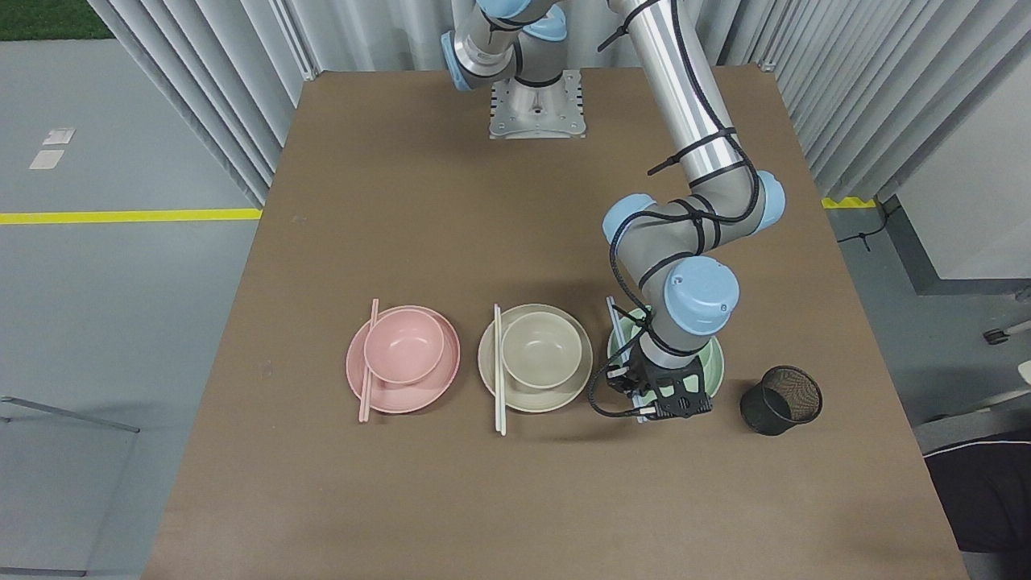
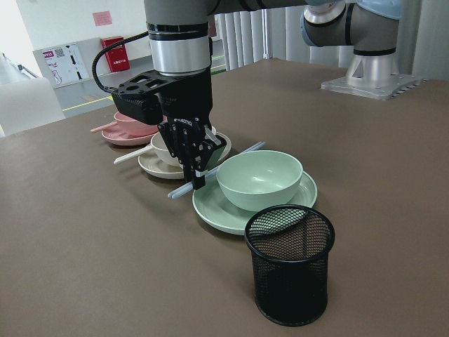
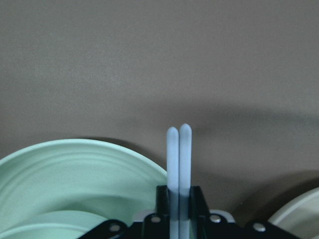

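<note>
My gripper (image 2: 198, 175) is lowered at the left edge of the green plate (image 2: 223, 217), with a pair of light blue chopsticks (image 3: 184, 159) between its fingers; in the wrist view the fingertips close on both sticks. A green bowl (image 2: 259, 181) sits on that plate. Beside it stand a beige plate (image 1: 522, 396) with bowl (image 1: 542, 348) and white chopsticks (image 1: 499, 416), then a pink plate (image 1: 425, 387) with bowl (image 1: 403, 344) and pink chopsticks (image 1: 365, 406).
A black mesh pen cup (image 1: 780, 401) stands right of the green plate. My own arm's base (image 1: 536, 121) is at the back of the table. The front and left of the table (image 1: 532, 503) are clear.
</note>
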